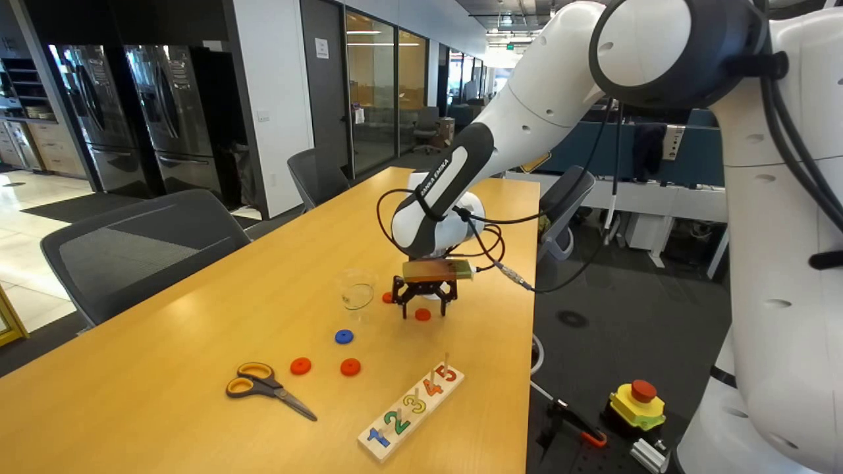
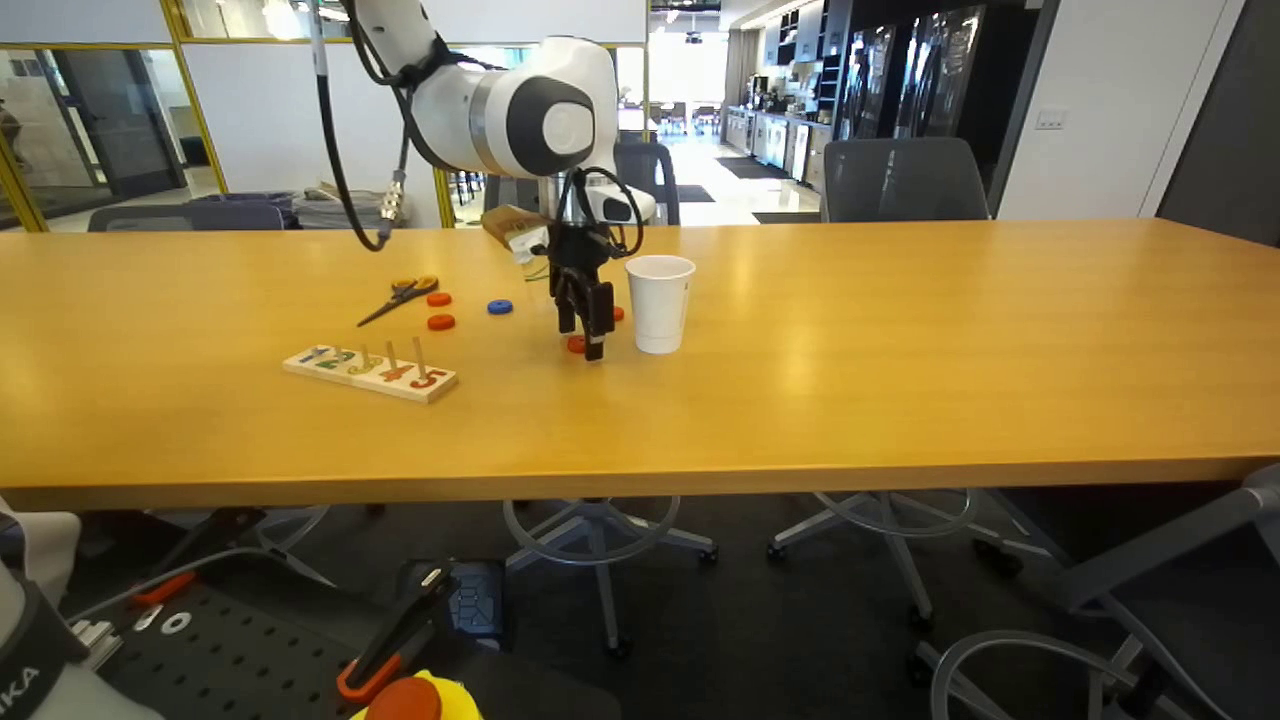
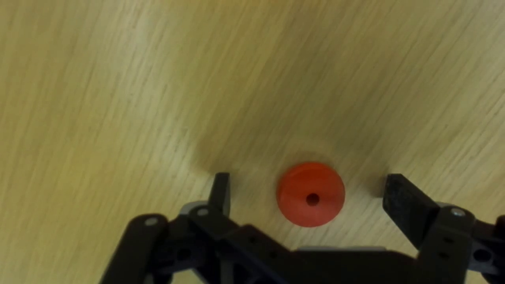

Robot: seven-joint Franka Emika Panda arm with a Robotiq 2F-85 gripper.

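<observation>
My gripper is open and low over the table, its two fingers on either side of a red ring (image 3: 311, 208) without touching it. That ring lies flat, with a small hole in its top, slightly nearer the right finger than the left in the wrist view. A second red ring (image 1: 387, 297) lies just behind the gripper. A third red ring (image 1: 300, 366) and a fourth red ring (image 1: 350, 367) rest near a blue ring (image 1: 344, 336). A wooden board (image 1: 411, 411) numbered 1 to 5 carries upright pegs with no rings on them.
Scissors (image 1: 269, 387) lie left of the board. A clear cup (image 1: 357, 291) stands left of the gripper, and a white cup (image 2: 659, 306) is close beside it in the second exterior view. The table (image 2: 936, 348) has wide free room beyond the white cup.
</observation>
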